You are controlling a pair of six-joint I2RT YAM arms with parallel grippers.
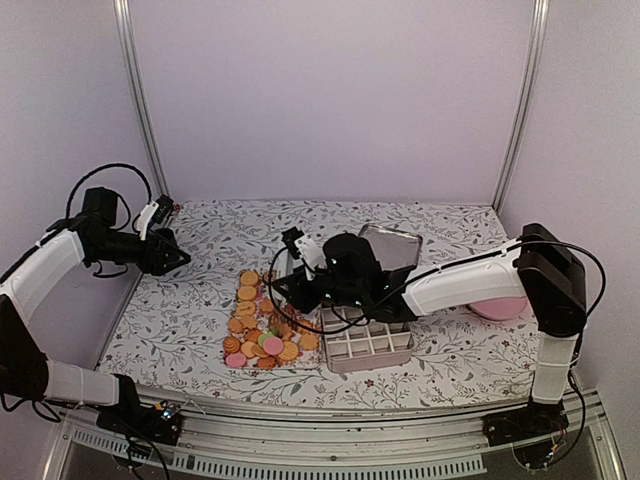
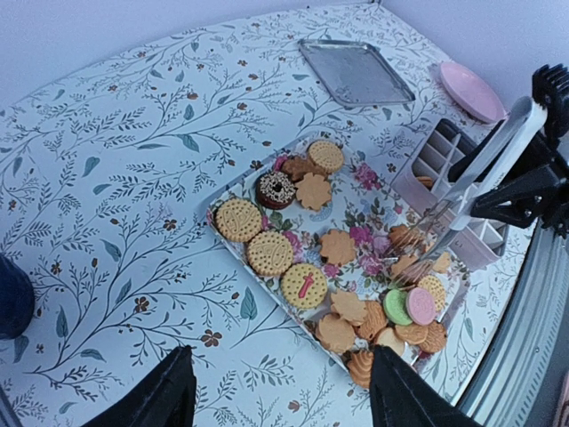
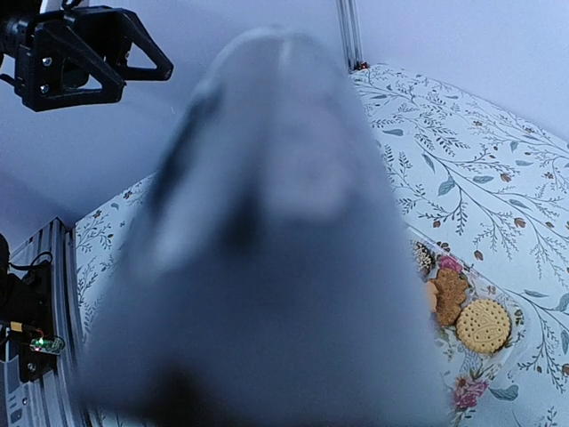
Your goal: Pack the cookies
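Observation:
A floral tray of assorted cookies point(image 2: 305, 286) lies mid-table, with a compartment box point(image 1: 365, 350) to its right. My right gripper point(image 1: 295, 290) is shut on light-coloured tongs point(image 2: 492, 151), their clear tips down among the cookies near the box; whether they pinch a cookie I cannot tell. In the right wrist view the tongs point(image 3: 267, 267) blur across the middle. My left gripper point(image 1: 165, 255) hangs above the table at the left, apart from the cookies, its fingers standing apart in the left wrist view.
An empty metal tray point(image 2: 356, 71) stands behind the box, and a pink plate point(image 2: 471, 89) lies to the right. The table's left and back are mostly clear.

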